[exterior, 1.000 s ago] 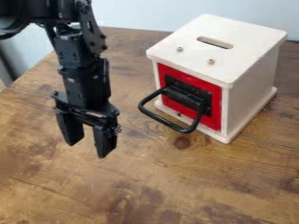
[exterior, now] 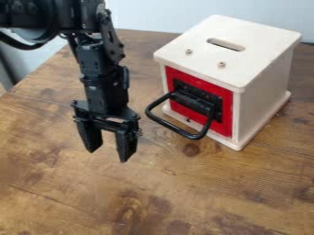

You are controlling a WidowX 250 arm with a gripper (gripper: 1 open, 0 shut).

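Observation:
My black gripper (exterior: 108,140) hangs over the wooden table, fingers pointing down and apart with nothing between them. To its right stands a pale wooden box (exterior: 254,87) with a slot and two screws on its top and a red front panel (exterior: 185,63). A black loop handle (exterior: 183,132) sticks out from a black fitting on that panel, reaching toward the gripper, a short way to the right of its fingers.
The table (exterior: 185,197) is clear in front of the box and gripper. Its back edge runs behind them, with a pale wall beyond.
My arm and gripper have shifted a little to the right, toward the handle, and turned slightly. The box and handle look unchanged.

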